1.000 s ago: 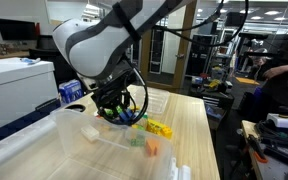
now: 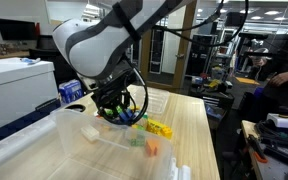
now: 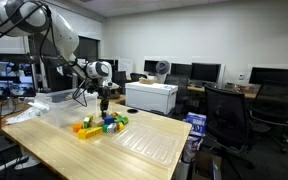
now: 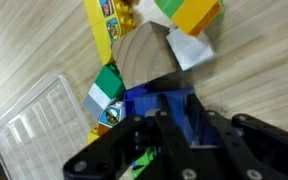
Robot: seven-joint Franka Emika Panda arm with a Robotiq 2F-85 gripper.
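My gripper point(image 3: 104, 106) points down at a cluster of toy blocks on the table. Between and just ahead of its dark fingers in the wrist view lies a blue block point(image 4: 139, 104), partly covered by them. Whether the fingers grip it cannot be made out. Close against the blue block are a wooden block point(image 4: 142, 56) with a rounded side and a green and white block point(image 4: 106, 82). A white block point(image 4: 190, 48), a yellow-green block point(image 4: 194, 12) and yellow blocks point(image 4: 104, 26) lie farther up in that view.
A clear plastic bin point(image 2: 114, 150) stands beside the blocks, its rim close to the gripper. Several colored blocks lie around, among them yellow blocks point(image 2: 159, 128). On the other side a pale tray point(image 3: 144, 142) rests flat, with bare wood table point(image 3: 109, 160) in front.
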